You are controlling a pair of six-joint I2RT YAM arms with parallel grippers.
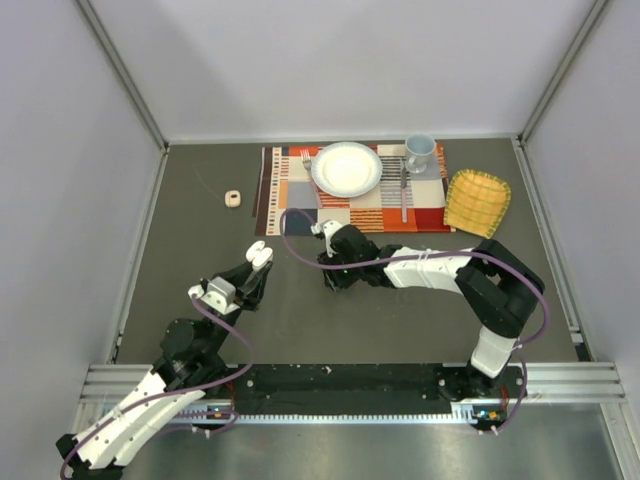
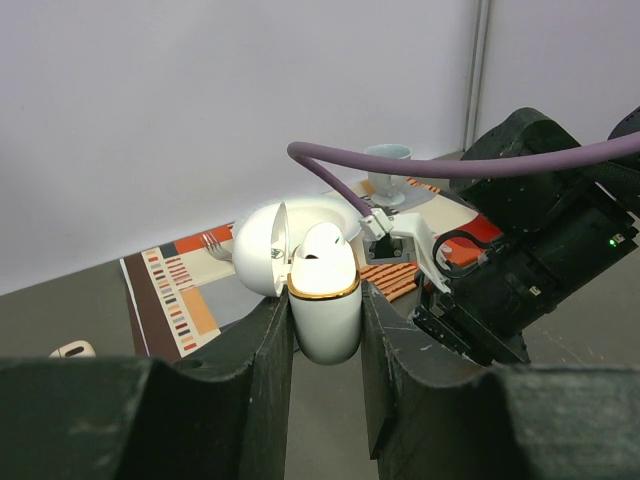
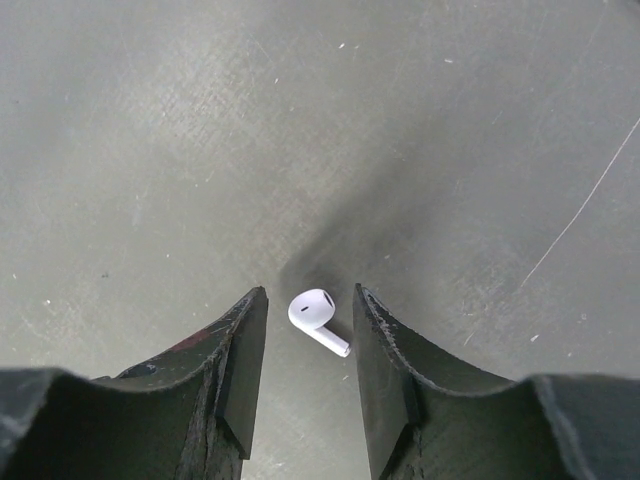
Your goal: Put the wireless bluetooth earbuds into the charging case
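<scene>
The white charging case (image 2: 326,315), with its lid up, is held upright in my left gripper (image 1: 256,276), shut on it; the top view shows it at centre-left. A white earbud (image 3: 311,309) lies on the grey table, stem pointing to lower right. My right gripper hangs above it, part open, with the earbud showing between and below its fingertips and nothing visibly held. In the top view that earbud is hidden under the right arm.
A small white object (image 1: 232,198) lies at back left. A placemat (image 1: 275,215) with plate (image 1: 348,170), fork, knife and cup (image 1: 420,148) is at the back, with a yellow cushion (image 1: 474,200) right of it. The front table is clear.
</scene>
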